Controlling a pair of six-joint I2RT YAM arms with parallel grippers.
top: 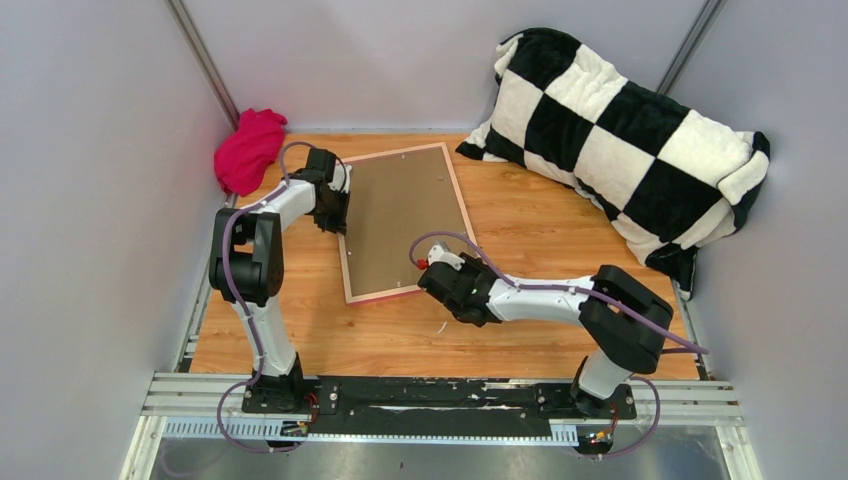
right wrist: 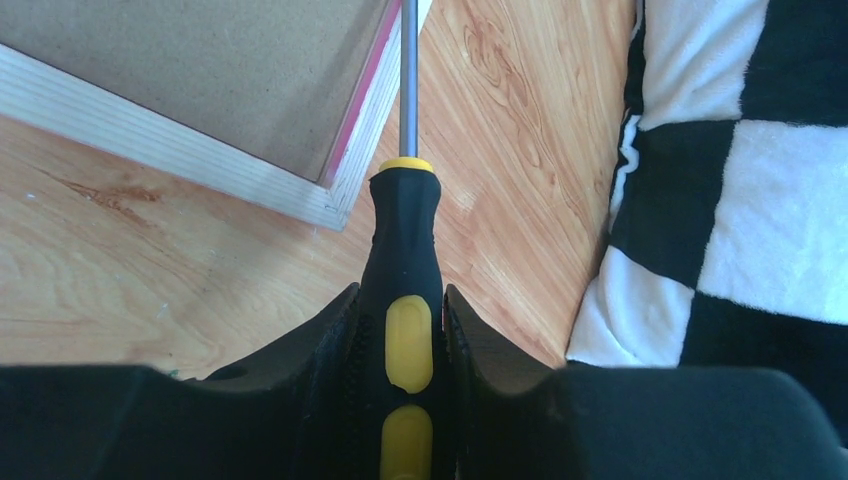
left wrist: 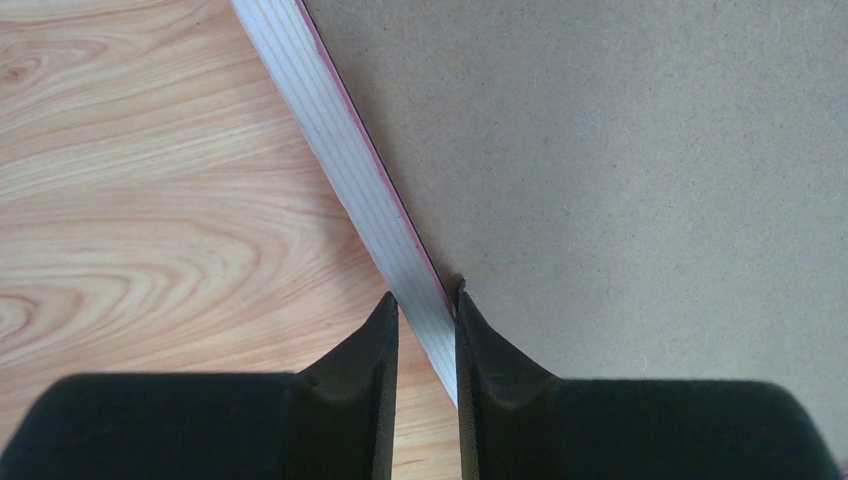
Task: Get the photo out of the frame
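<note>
The picture frame [top: 400,205] lies face down on the wooden table, its brown backing board [left wrist: 630,190] showing, with small tabs round the edge. My left gripper is shut on the frame's white side rail [left wrist: 335,130], at the frame's left side. My right gripper is shut on the black-and-yellow handle of a screwdriver [right wrist: 408,230]. The screwdriver's steel shaft runs over the frame's corner near the pink inner edge; its tip is out of view in the right wrist view.
A black-and-white checked pillow [top: 610,150] fills the back right. A red cloth [top: 250,150] lies at the back left. Bare table [top: 540,240] shows around the frame, with a small pale strip in front of it.
</note>
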